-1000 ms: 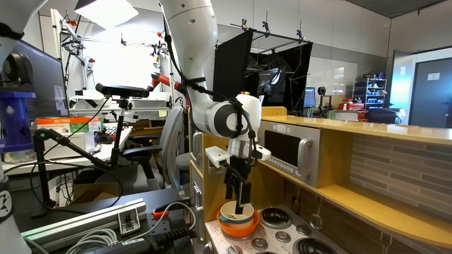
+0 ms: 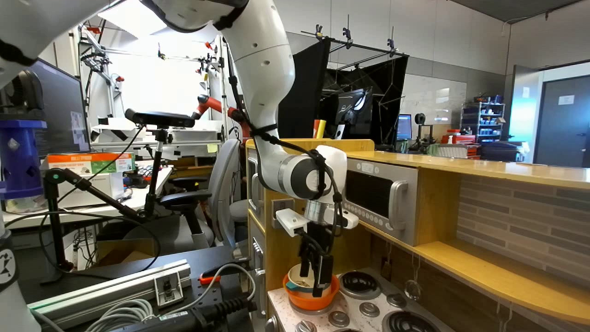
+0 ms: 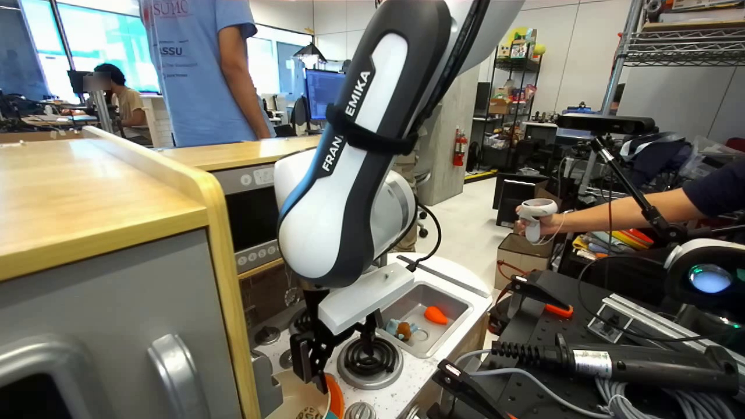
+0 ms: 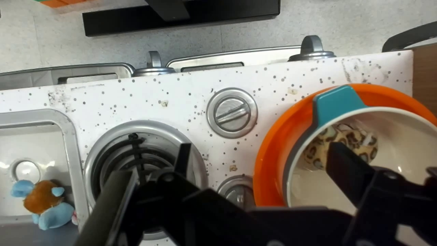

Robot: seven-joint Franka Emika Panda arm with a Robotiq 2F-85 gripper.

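Observation:
A cream pot [image 2: 296, 272] with a teal handle [image 4: 338, 102] is nested in an orange bowl [image 2: 309, 302] at the near left corner of the toy stove. Inside the pot lies a spotted, leopard-print item [image 4: 362, 143], partly hidden by a finger. My gripper [image 2: 312, 279] points down at the pot, open. In the wrist view one finger [image 4: 348, 170] overlaps the pot's inside, while the other finger [image 4: 183, 158] shows over a burner; rim and bowl edge appear between them. Whether either finger touches the pot, I cannot tell.
The sink [image 3: 457, 312] holds an orange carrot-like toy [image 3: 436, 315] and a blue-brown plush [image 4: 43, 201]. Stove knobs [image 4: 232, 112] stand beside the bowl. A wooden cabinet wall [image 3: 230, 300] rises close by, and the shelf [image 2: 498, 271] overhangs the stove's back.
The arm has lowered and shifted slightly right in the first exterior view, bringing the fingers down to the pot. The pot and bowl look unmoved.

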